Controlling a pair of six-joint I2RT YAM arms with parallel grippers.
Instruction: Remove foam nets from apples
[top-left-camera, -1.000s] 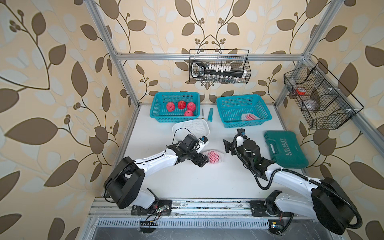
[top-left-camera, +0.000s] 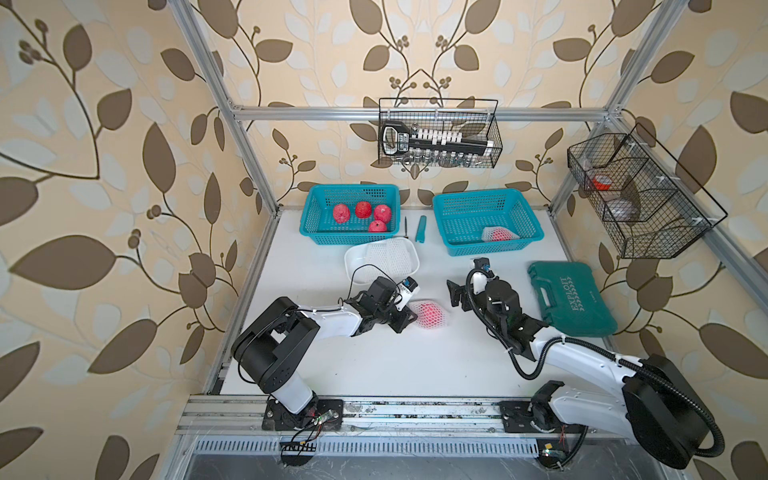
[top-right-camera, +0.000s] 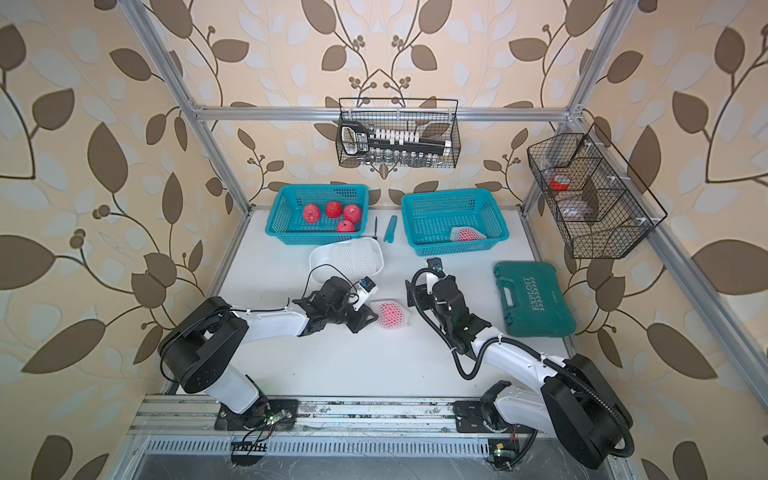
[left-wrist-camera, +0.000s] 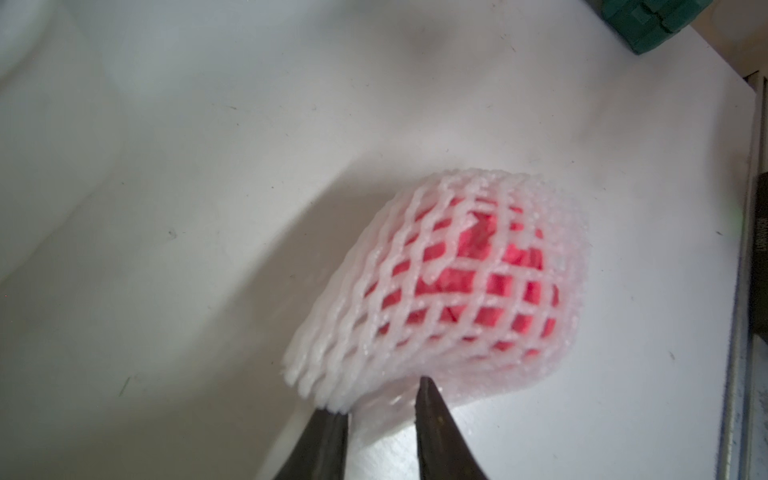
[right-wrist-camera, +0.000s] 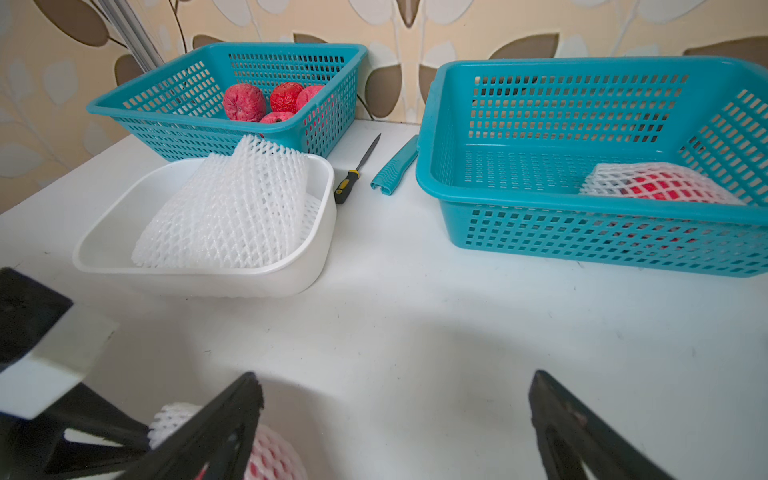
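Observation:
An apple in a white foam net (top-left-camera: 430, 314) lies on the table between the grippers. My left gripper is at the net's loose end, its fingers apart around the white mesh, partly hidden by it. My right gripper stands open to the right, nothing between its fingers. Bare red apples (right-wrist-camera: 244, 101) sit in the left teal basket (top-left-camera: 316, 220). A netted apple (right-wrist-camera: 661, 184) lies in the right teal basket (top-left-camera: 448, 220). Empty foam nets (right-wrist-camera: 220, 208) lie in a white tray (right-wrist-camera: 292, 272).
A thin pointed tool with a black-and-yellow handle (right-wrist-camera: 352, 176) and a teal tool (right-wrist-camera: 392, 168) lie between the baskets. A green case (top-left-camera: 574, 296) is at the right. The front of the table is clear.
My left arm has swung forward and its gripper has shifted slightly to the netted apple's end. The right arm has not moved.

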